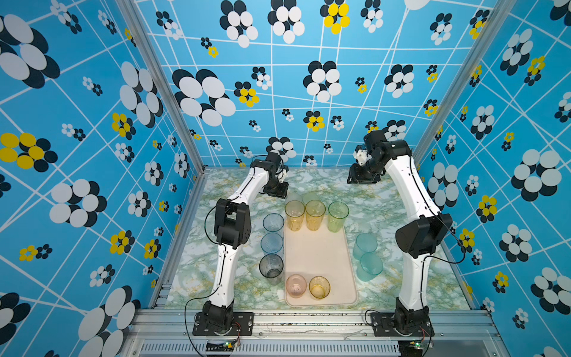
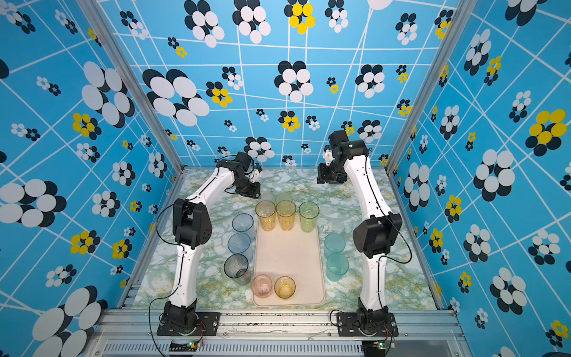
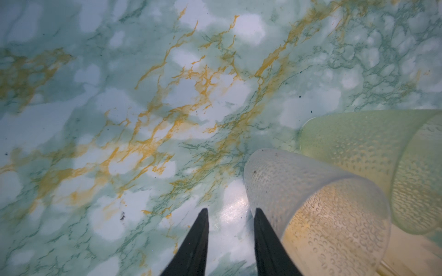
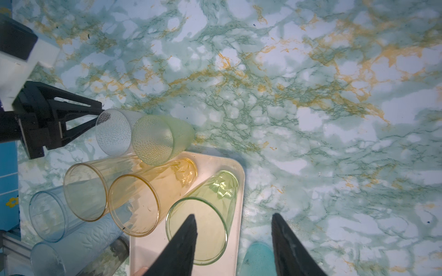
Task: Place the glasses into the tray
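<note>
Tall amber glasses (image 1: 294,217) and a green glass (image 1: 337,217) stand at the back end of the beige tray (image 1: 318,255). A pink tumbler (image 1: 296,285) and a small amber tumbler (image 1: 319,287) are at its front end. Behind the tray, a clear textured glass (image 4: 117,131) stands upright beside a pale green textured glass (image 4: 161,138). My left gripper is partly open at the clear glass's left side, with bare marble between its fingers. High over the back right, my right gripper is open and empty.
Blue glasses (image 1: 273,222) and a grey glass (image 1: 271,266) line the tray's left side. Two teal glasses (image 1: 370,267) stand to its right. The tray's middle is bare, and marble (image 4: 322,115) lies free at the back right.
</note>
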